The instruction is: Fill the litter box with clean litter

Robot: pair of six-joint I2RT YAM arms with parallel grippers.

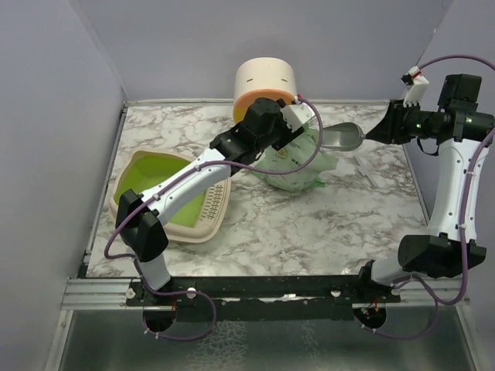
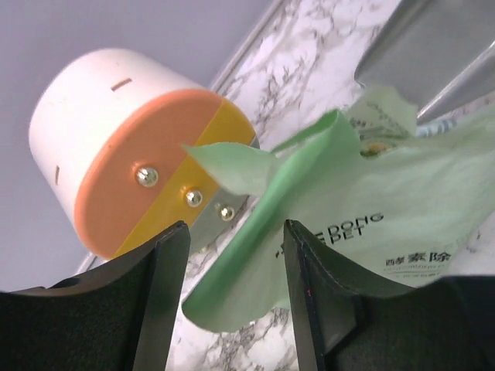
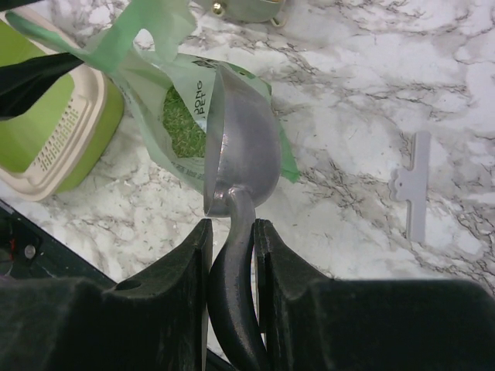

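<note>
A green bag of litter (image 2: 356, 224) stands open mid-back, green pellets (image 3: 184, 127) inside. My left gripper is open just over the bag's near top edge, whose fold shows between and beyond its fingers. My right gripper is shut on the handle of a metal scoop (image 3: 247, 147), whose blade hangs over the bag's opening in the right wrist view. The green litter box (image 1: 147, 185) with a cream rim sits on the left; no litter shows on its visible floor.
A white cylinder (image 1: 263, 77) with an orange face stands behind the bag. A grey clip (image 3: 418, 185) lies right of it on the marble table (image 1: 325, 232). The front middle of the table is clear.
</note>
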